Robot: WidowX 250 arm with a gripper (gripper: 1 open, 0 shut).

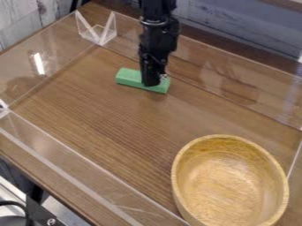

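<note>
A green rectangular block [132, 79] lies on the wooden table at the upper middle. My black gripper [154, 72] hangs from the top of the view, its tip over the right part of the block. The fingers look close together; whether anything is between them is too small to tell.
A large light-yellow oval bowl [229, 201] sits at the lower right. Clear acrylic pieces stand along the upper-left and left edges. The middle and lower left of the wooden table [94, 141] are clear, and a wall runs along the back right.
</note>
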